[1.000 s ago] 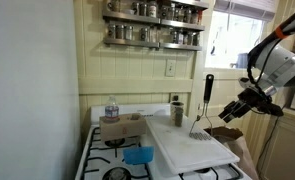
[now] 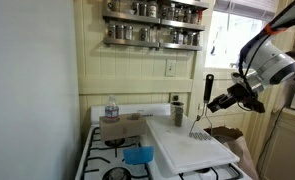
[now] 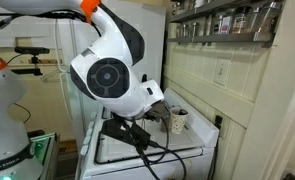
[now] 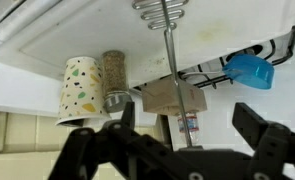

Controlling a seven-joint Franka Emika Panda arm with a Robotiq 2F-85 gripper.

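Note:
A utensil with a thin metal shaft, a bent wire head (image 4: pixel 163 14) and a black handle (image 2: pixel 208 88) stands upright on the white board (image 2: pixel 183 157). My gripper (image 2: pixel 216 106) is open just right of the utensil in exterior view 1, its fingers about level with the lower handle. From the wrist, the shaft (image 4: pixel 175 62) runs down into the space between the open fingers. Whether the handle lies between them or in front of them is hard to tell. In exterior view 2 the arm covers most of the board, and the utensil cannot be made out.
Behind the board stand a spotted cup (image 4: pixel 80 88) and a spice jar (image 4: pixel 114 72). A cardboard box (image 2: pixel 123 127), a clear bottle (image 2: pixel 112 106) and a blue container (image 2: pixel 138 155) are on the stove, to the left. Shelves of jars (image 2: pixel 152 34) hang on the wall above.
Over the last second my arm has come leftward in exterior view 1, bringing the gripper closer to the utensil. The utensil and the other objects have not moved.

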